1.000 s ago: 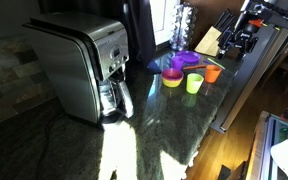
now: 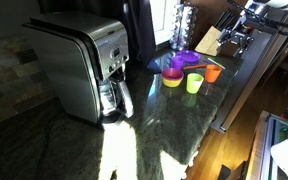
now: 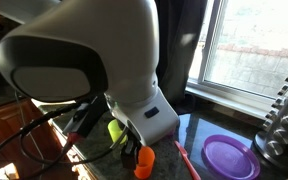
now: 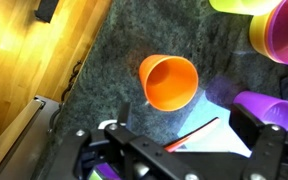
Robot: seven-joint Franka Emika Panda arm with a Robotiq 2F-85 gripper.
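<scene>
An orange cup (image 4: 169,82) lies ahead of my gripper in the wrist view, its mouth toward the camera. My fingers are open, and I see no object held between the fingers. In exterior view 1 the orange cup (image 2: 213,74) stands near the counter's right edge, with a green cup (image 2: 194,83) beside it. Stacked colored bowls (image 2: 172,77) and a purple cup (image 2: 177,63) are to the left. In exterior view 2 the arm hides much of the counter, though the orange cup (image 3: 144,163) shows below it.
A coffee maker (image 2: 92,70) stands left on the dark counter (image 2: 149,140). A red-handled utensil (image 3: 187,160) lies near a purple plate (image 3: 230,158). The spice rack (image 3: 282,115) is by the window. Bare counter stretches in front of the coffee maker.
In exterior view 1 the arm's end has shifted slightly left, and its gripper still points down. The cups and bowls have stayed put.
</scene>
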